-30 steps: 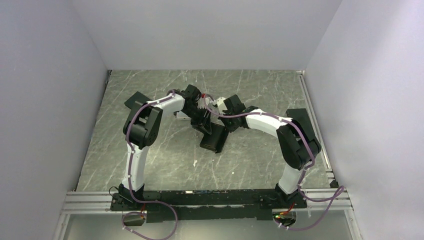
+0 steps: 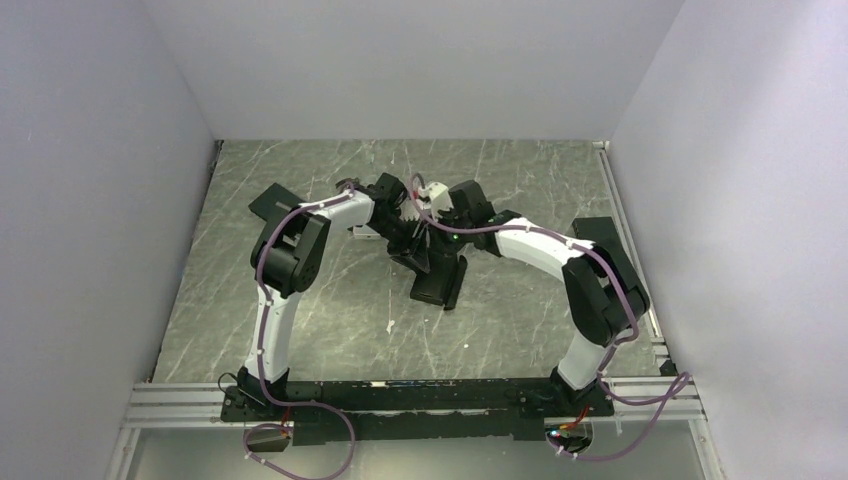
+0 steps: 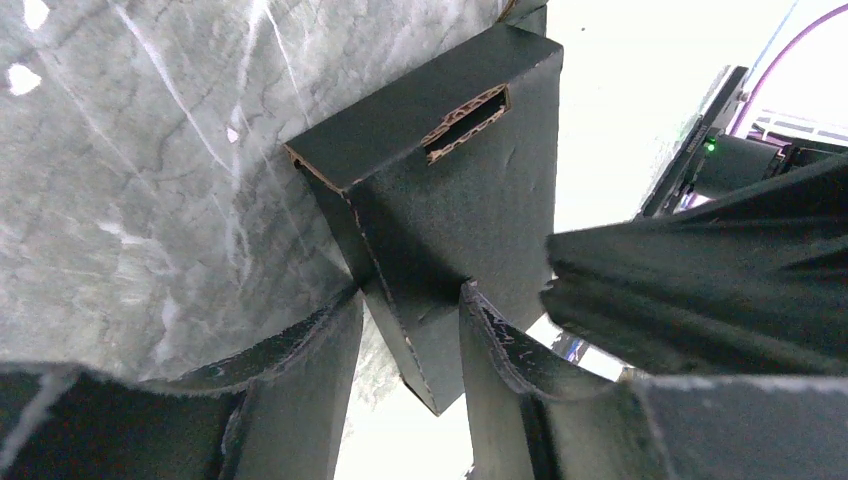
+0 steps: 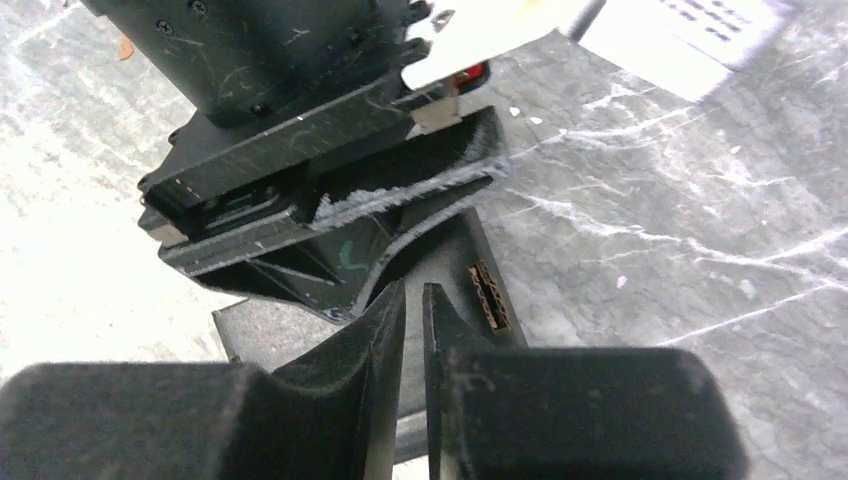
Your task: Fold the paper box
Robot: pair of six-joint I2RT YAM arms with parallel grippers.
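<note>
The black paper box (image 2: 432,283) lies near the table's middle, with a long dark strip (image 2: 455,283) along its right side. A slot (image 3: 468,124) with brown cut edges shows where two of its panels meet. My left gripper is shut on the box, one finger on either side of a wall. In the right wrist view my right gripper is over the box panel (image 4: 270,335), its fingertips slightly open with a narrow gap and nothing seen between them. The left gripper hides part of the box there.
Dark flat sheets lie at the left (image 2: 273,201) and right (image 2: 597,230) of the table. A white object (image 2: 366,232) sits partly behind the left arm. Both grippers are crowded together above the box. The front of the table is clear.
The right gripper has moved left and a little away from the front, closer to the left one. The box has shifted slightly right, and a separate dark strip now shows along its right side.
</note>
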